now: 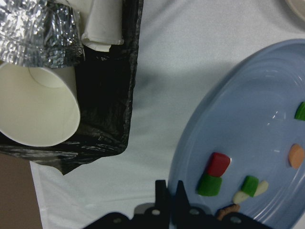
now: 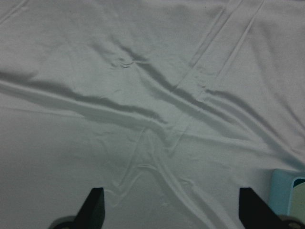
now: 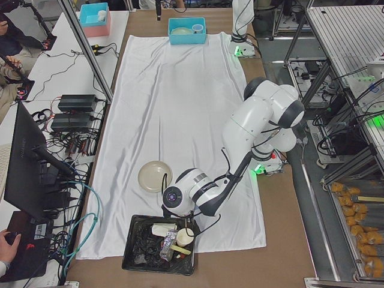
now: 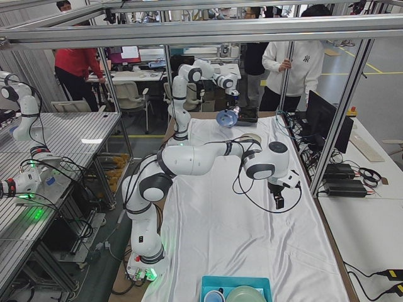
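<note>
My left gripper is shut on the near rim of a blue plate (image 1: 257, 138) carrying red, green, orange and pale food-like pieces. In the camera right view the plate (image 4: 227, 117) is held up beside the black bin. That lined bin (image 3: 135, 240) holds a paper cup (image 1: 40, 107), crumpled foil (image 1: 35, 33) and other waste. A beige plate (image 3: 155, 176) lies on the cloth. My right gripper stands open over bare cloth, nothing between its fingers.
A light blue box (image 3: 188, 37) with dishes stands at the far end, partly seen in the right wrist view (image 2: 281, 191). The white cloth (image 3: 168, 102) between is clear. Monitors and cables line the side table.
</note>
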